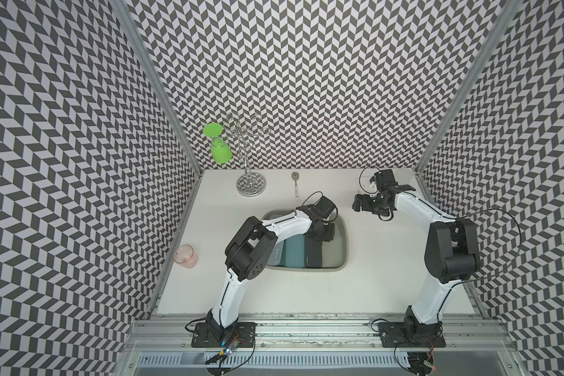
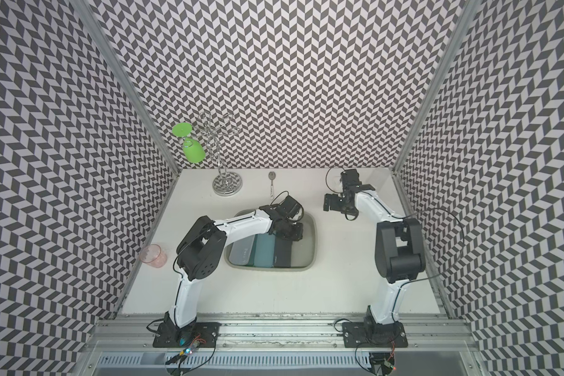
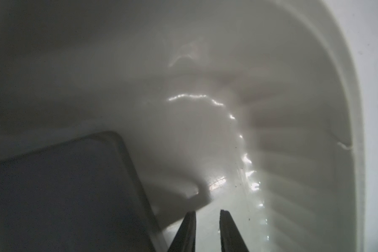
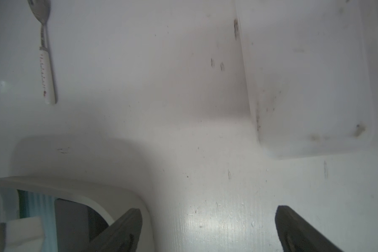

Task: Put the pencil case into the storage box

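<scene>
The storage box (image 1: 337, 258), grey-green with rounded corners, stands mid-table. Inside it lie flat items side by side: a grey-blue one (image 2: 239, 253), a teal one (image 2: 264, 250) and a dark one (image 3: 63, 197). Which of them is the pencil case I cannot tell. My left gripper points down over the box's right part, beside the dark item. Its fingertips stand a narrow gap apart; pale box floor shows around them, and no held object can be made out. To the right of the box, my right gripper is open above bare table, with nothing between its fingers.
A clear tray (image 4: 310, 84) lies at the back right. A spoon (image 4: 46, 75) lies behind the box. The chrome stand (image 1: 250, 183) with a green goblet (image 1: 220, 151) is at the back left, a pink glass (image 1: 185, 255) at the left edge. The front right table is clear.
</scene>
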